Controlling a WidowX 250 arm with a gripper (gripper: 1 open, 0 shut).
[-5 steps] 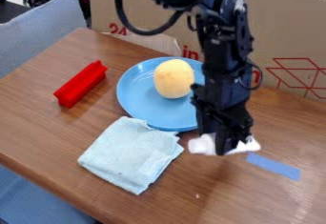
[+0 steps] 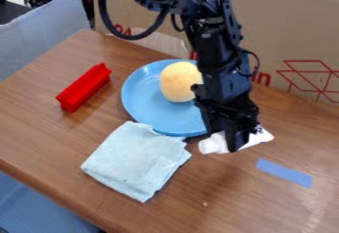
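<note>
My black gripper [image 2: 232,128] reaches down at the right of the blue plate [image 2: 149,104] and is shut on a white tube, which rests low over the wooden table just right of a folded light blue towel [image 2: 133,160]. The fingertips are partly hidden by the arm and the tube. A yellow round object [image 2: 177,81] sits on the plate, partly behind the arm.
A red bar-shaped object [image 2: 83,86] lies at the left. A blue tape strip [image 2: 283,174] is on the table [image 2: 239,207] at the right. A cardboard panel [image 2: 291,58] stands behind. The front right is clear.
Since about a second ago my gripper and the white tube have moved a little.
</note>
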